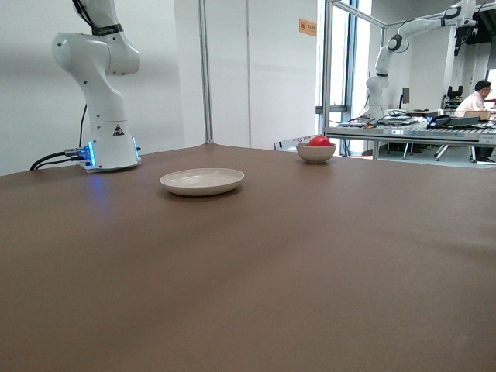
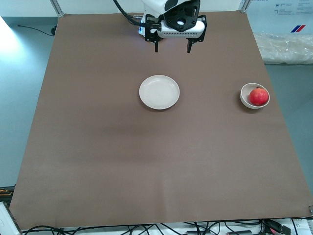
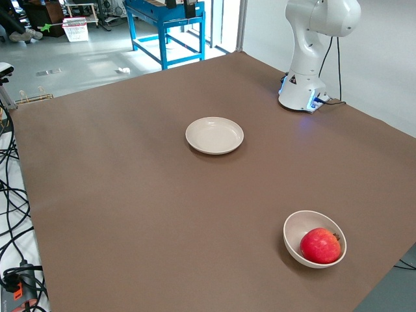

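My gripper (image 2: 172,48) hangs at the back of the table in the left view, open, with nothing between its two fingers, above and beyond the plate. A white plate (image 2: 159,91) lies empty near the middle. A small white bowl (image 3: 296,231) stands to its right in the left view, holding a red pomegranate (image 3: 320,246). In the top view the plate (image 1: 201,180) and bowl (image 1: 315,153) stand apart on the table; the gripper is not seen there.
The brown table (image 2: 156,161) is otherwise clear. Cables (image 3: 13,214) run along its outside edge. The robot's base (image 3: 302,91) stands at the back edge.
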